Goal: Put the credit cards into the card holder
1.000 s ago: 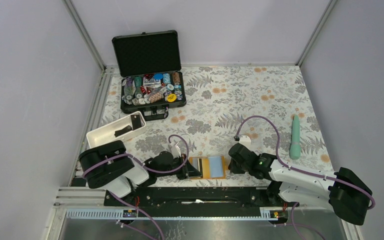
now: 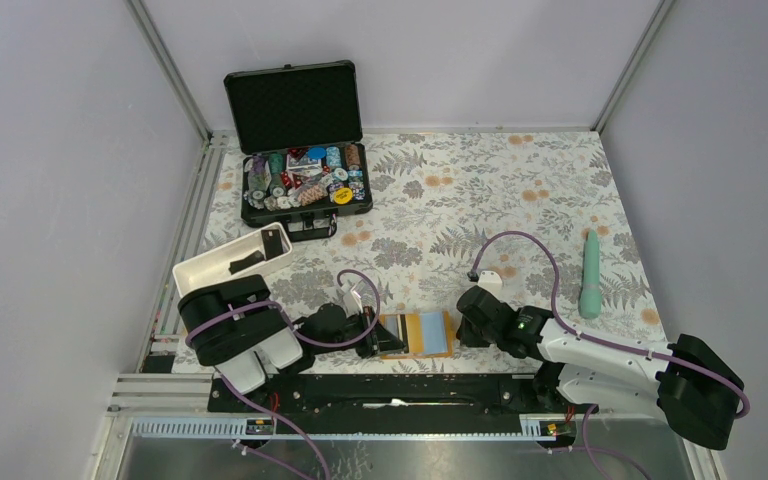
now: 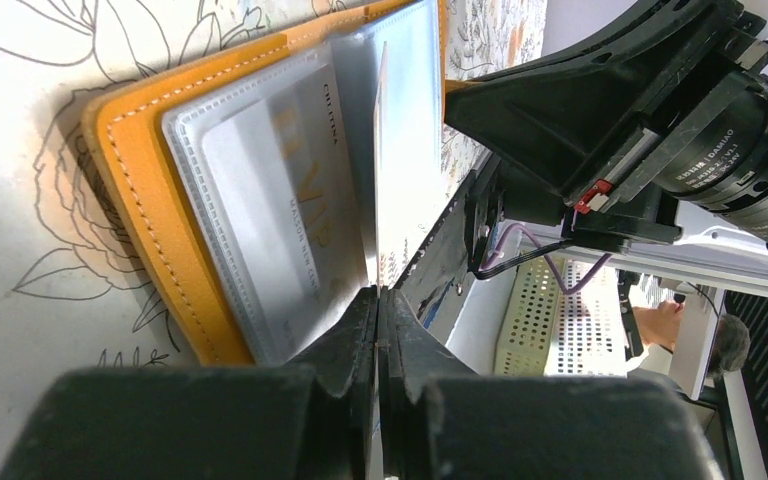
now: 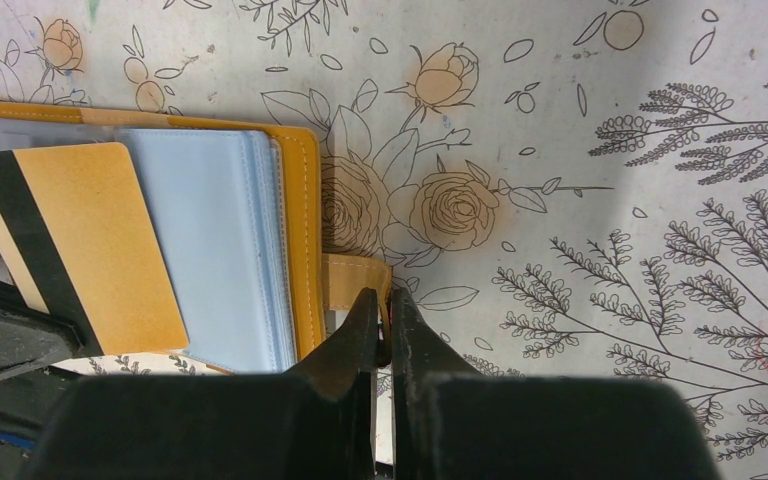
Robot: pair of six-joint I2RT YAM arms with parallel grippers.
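My left gripper is shut on a yellow card with a black stripe, which shows edge-on in the left wrist view. That card stands tilted over the open pages of the orange card holder [image 4: 306,230], beside a light blue sleeve [image 4: 210,220]. Whether its lower edge sits inside a sleeve cannot be told. A clear sleeve [image 3: 270,190] with a pale card marked VIP lies to its left in the left wrist view. On the holder's side, my right gripper is shut on its orange strap [image 4: 352,280].
Behind the left arm stands a white tray [image 2: 200,272] with dark items in it. An open black case [image 2: 295,110] of poker chips sits at the back left, and a green bottle [image 2: 590,275] lies far right. The middle of the table is clear.
The left arm has shifted slightly to the right, its gripper still by the holder with the yellow card. The right arm looks unmoved.
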